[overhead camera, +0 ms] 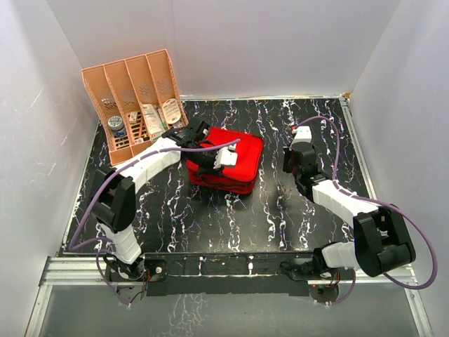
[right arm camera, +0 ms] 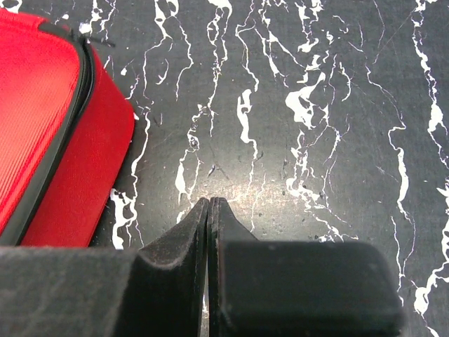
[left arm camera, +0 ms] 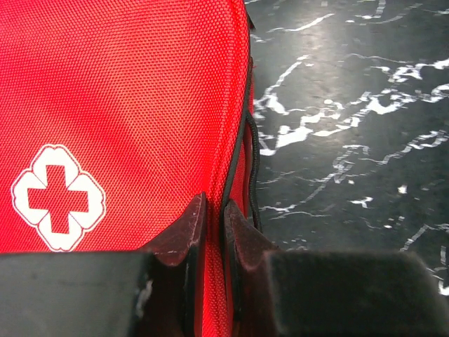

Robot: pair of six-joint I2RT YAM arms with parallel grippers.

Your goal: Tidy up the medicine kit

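The red medicine kit (overhead camera: 242, 156), a fabric case with black zip trim and a white cross emblem (left arm camera: 59, 198), lies turned at an angle mid-table. Its lid looks closed over the body. My left gripper is shut on the kit's trimmed lid edge, at the left front in the top view. My right gripper is shut with nothing between its fingertips, over bare table to the right of the kit. In the right wrist view only a corner of the kit (right arm camera: 105, 151) shows at the left. The zip pull cannot be seen.
A peach compartment organizer (overhead camera: 130, 77) leans at the back left, holding a round jar (overhead camera: 117, 125), boxes and other items. Dark marble table (overhead camera: 245, 225) is free in front of the kit and to its right. Walls enclose the sides and back.
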